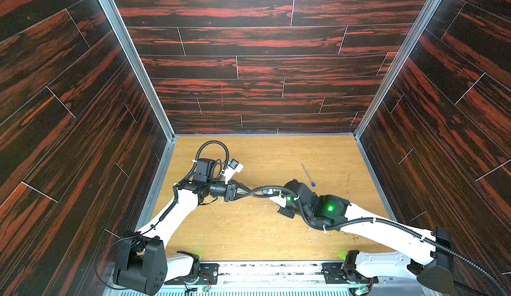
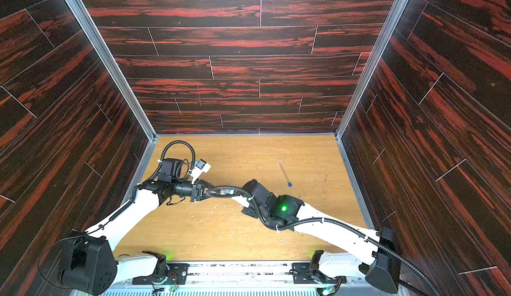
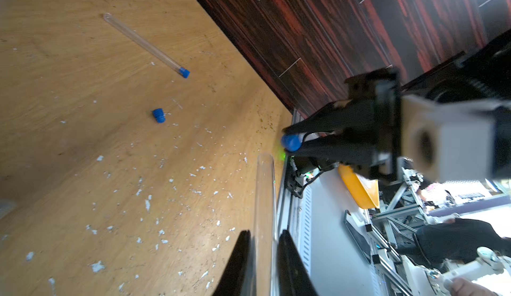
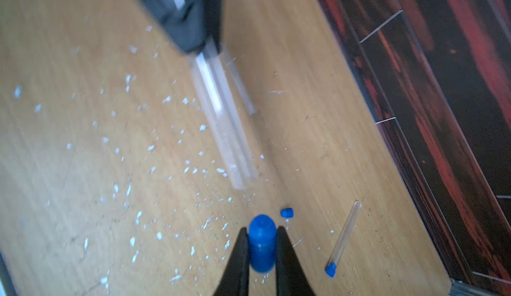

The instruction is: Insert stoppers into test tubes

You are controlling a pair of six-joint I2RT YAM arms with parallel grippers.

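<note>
In the left wrist view a clear test tube (image 3: 264, 205) stands between the fingers of my left gripper, which is shut on it. My right gripper is shut on a blue stopper (image 4: 261, 234), whose rounded end faces outward. The right wrist view shows the held tube's free end apart from the stopper. On the table lie a loose blue stopper (image 3: 158, 115) and a test tube (image 3: 146, 44) with a blue stopper in its end. From above, the right arm's cable hides much of the space around both gripper tips.
White flecks (image 3: 148, 202) litter the wooden table (image 1: 255, 232). Another clear tube (image 4: 239, 83) appears behind the held one in the right wrist view. Dark plank walls (image 1: 255, 67) enclose the table, and its far left part is bare.
</note>
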